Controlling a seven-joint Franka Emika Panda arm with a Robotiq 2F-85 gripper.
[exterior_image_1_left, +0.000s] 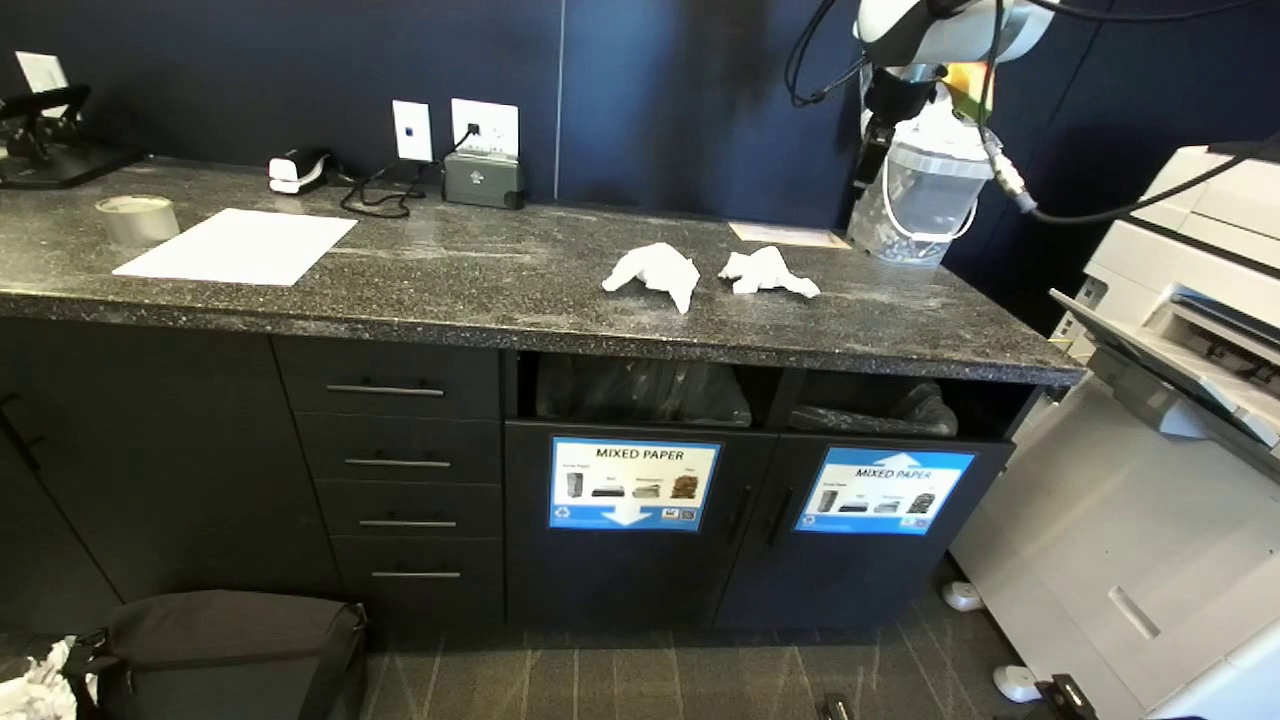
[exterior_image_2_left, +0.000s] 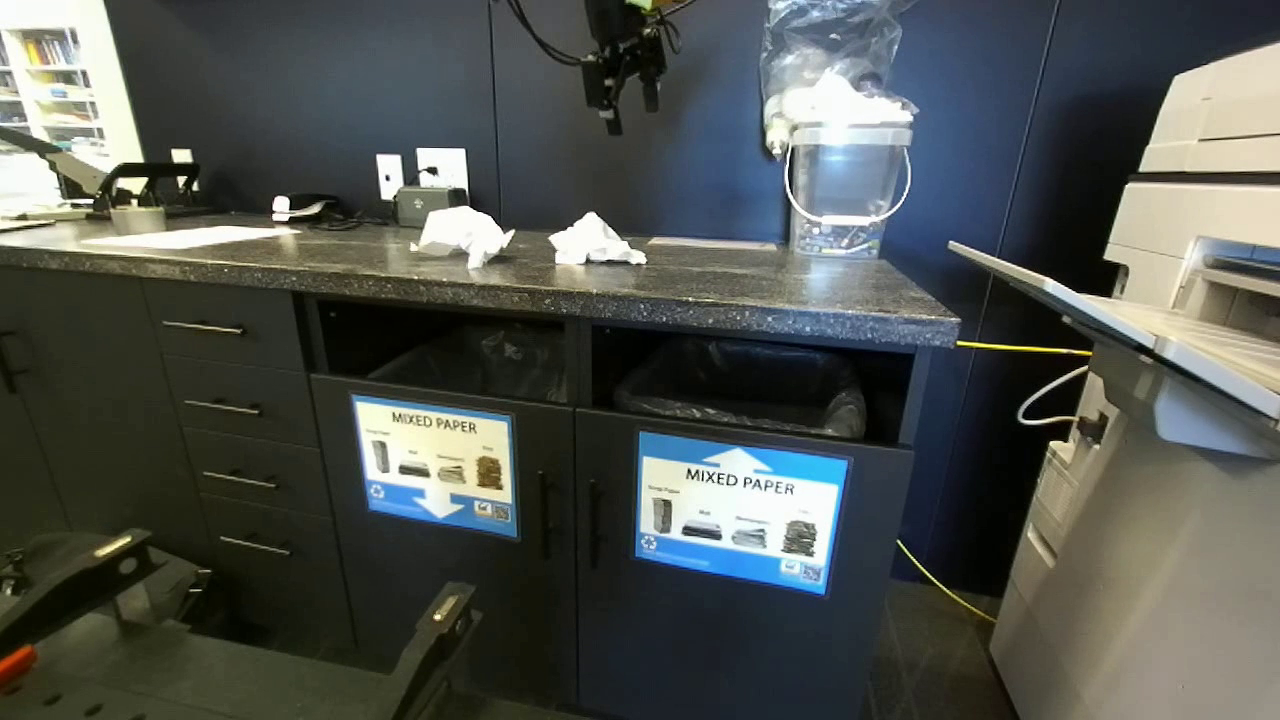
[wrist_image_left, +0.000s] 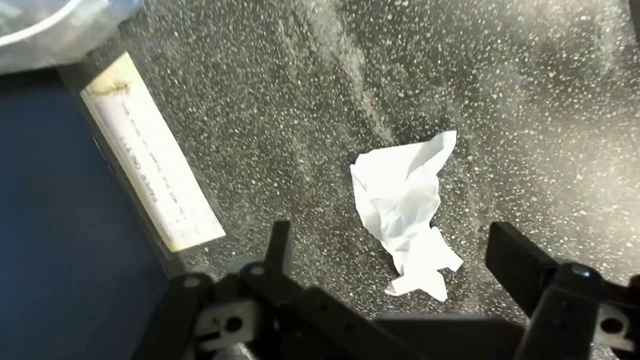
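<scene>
Two crumpled white papers lie on the dark speckled counter (exterior_image_1_left: 456, 270): a left one (exterior_image_1_left: 655, 271) and a right one (exterior_image_1_left: 768, 271). In the wrist view one crumpled paper (wrist_image_left: 408, 210) lies on the counter beyond the fingertips, untouched. My gripper is open, its black fingers (wrist_image_left: 519, 264) wide apart with nothing between them. From exterior view 2, the gripper (exterior_image_2_left: 632, 110) hangs well above the counter, to the left of the clear bucket (exterior_image_2_left: 846, 192), which has white paper and a plastic bag at its top.
Behind the papers a flat label strip (wrist_image_left: 153, 156) lies by the wall. Under the counter are two open bin slots (exterior_image_2_left: 744, 382) with plastic liners. A flat white sheet (exterior_image_1_left: 240, 246) and a tape roll (exterior_image_1_left: 138, 221) lie far left. A printer (exterior_image_1_left: 1176, 396) stands right.
</scene>
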